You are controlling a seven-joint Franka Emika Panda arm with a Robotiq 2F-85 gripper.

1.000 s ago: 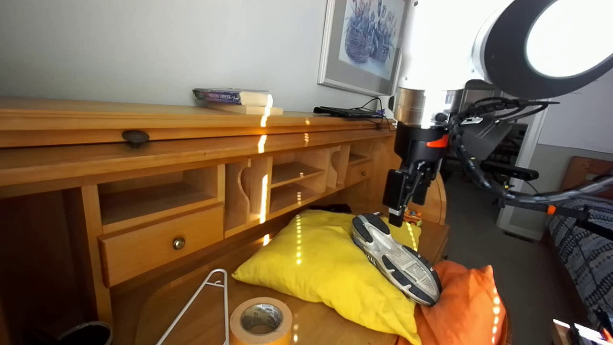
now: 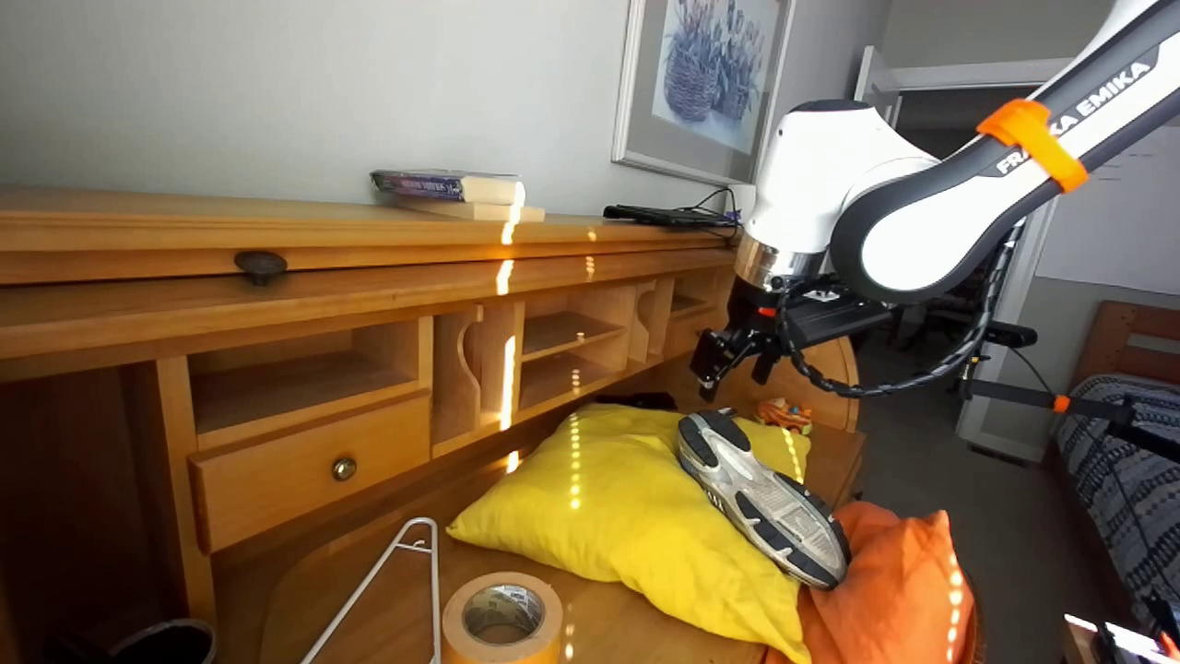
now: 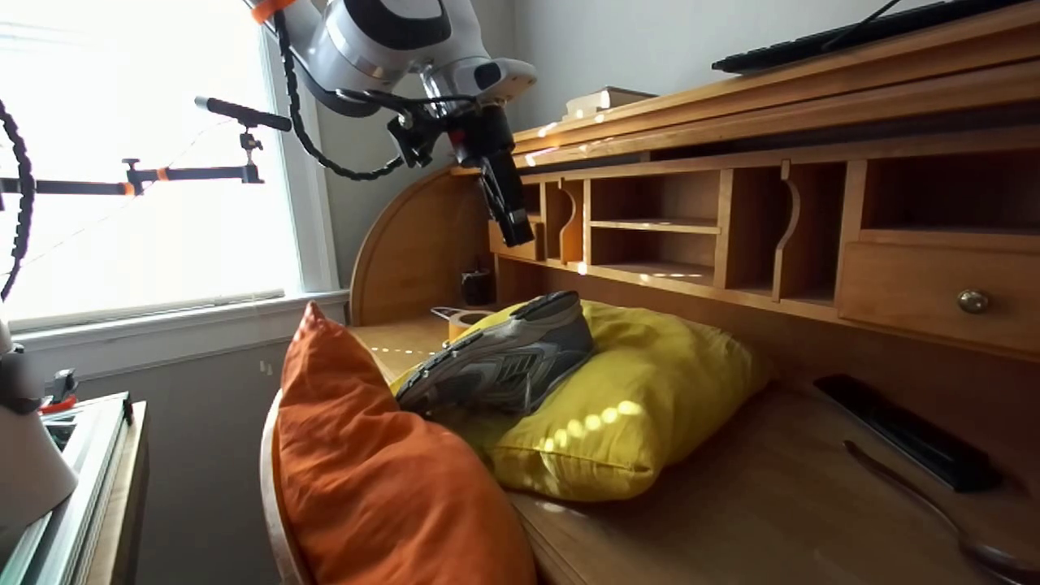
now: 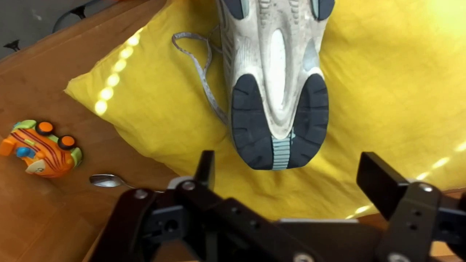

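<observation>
A grey and white running shoe (image 2: 761,498) with dark sole pads lies sole up across the yellow pillow (image 2: 603,487). In exterior view 2 the shoe (image 3: 517,356) leans toward the orange pillow (image 3: 390,478). My gripper (image 2: 732,376) hangs in the air above the far end of the pillow, apart from the shoe. Seen from the wrist, the open gripper has its fingers wide apart, with the shoe's rounded sole end (image 4: 279,126) showing below and ahead of the gap. Nothing is held. One lace trails loose on the yellow cloth.
An orange toy car (image 4: 43,148) and a spoon (image 4: 107,180) lie on the desk beside the pillow. A tape roll (image 2: 503,620) and a white hanger (image 2: 415,553) rest at the near end. Desk cubbies (image 3: 653,229) line the back. A black remote-like object (image 3: 907,429) lies below them.
My arm has drawn back toward the far end of the desk in exterior view 1, and the gripper has come down a little and tilted. The shoe and pillows have stayed put.
</observation>
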